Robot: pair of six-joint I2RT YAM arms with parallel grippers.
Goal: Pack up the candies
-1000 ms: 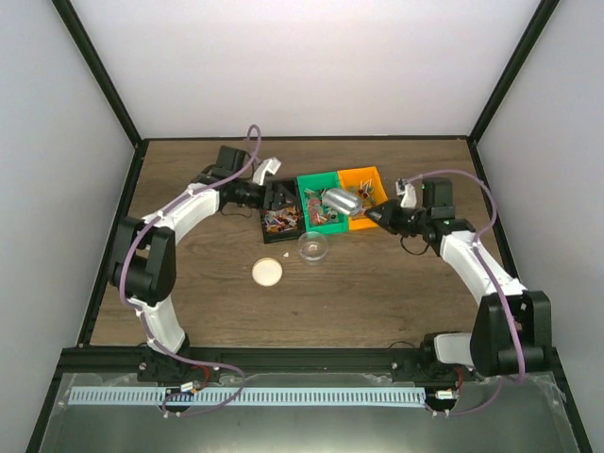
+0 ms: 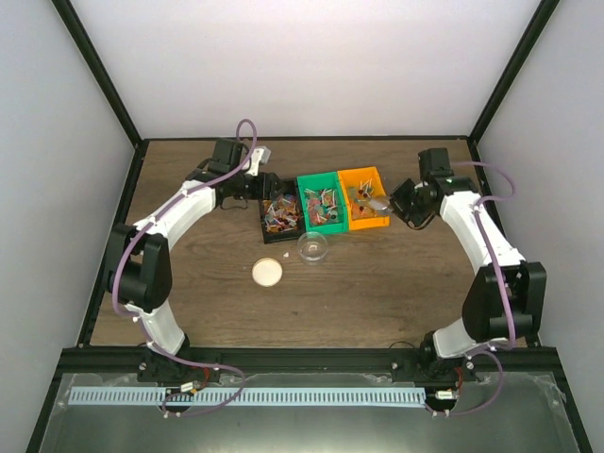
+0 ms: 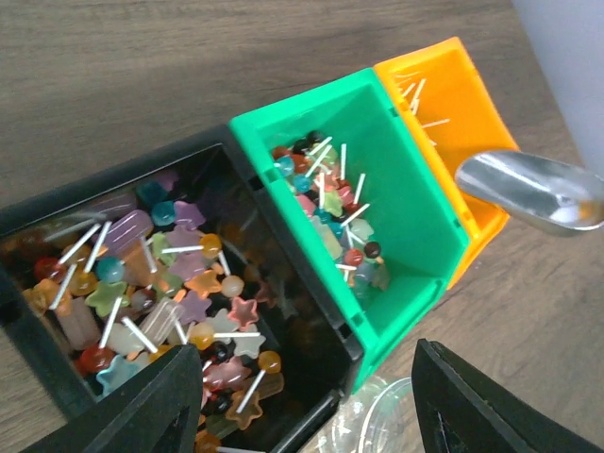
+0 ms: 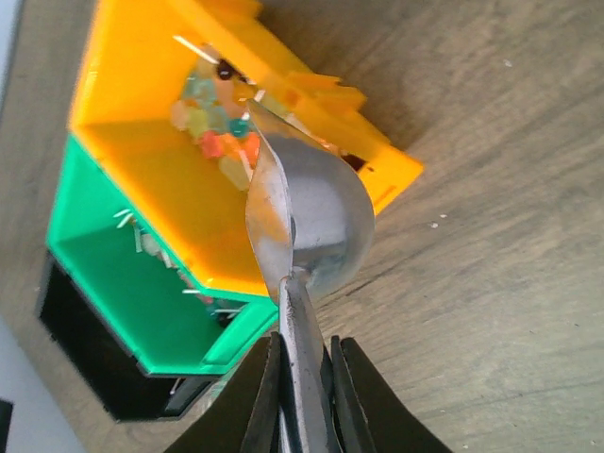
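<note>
My right gripper is shut on the handle of a metal scoop [image 4: 326,203], held over the edge of the orange bin [image 4: 208,236]. The scoop looks tipped, and its bowl shows no candies. Candies, some on white sticks, lie in the orange bin, the green bin [image 3: 415,212] and the black bin [image 3: 302,293]. Over the black bin, my left gripper stands open, with nothing between its fingers. A clear round jar [image 2: 312,248] sits in front of the green bin. Beside it lies a pale round lid [image 2: 267,272].
The three bins stand side by side in a touching row. Bare wooden table [image 2: 377,293] stretches in front of them and to the right. Small white bits [image 2: 286,254] lie near the jar.
The scoop has gone rightward from over the green bin to the orange bin's right side and turned. My left gripper has shifted slightly left. Bins, jar and lid have stayed put.
</note>
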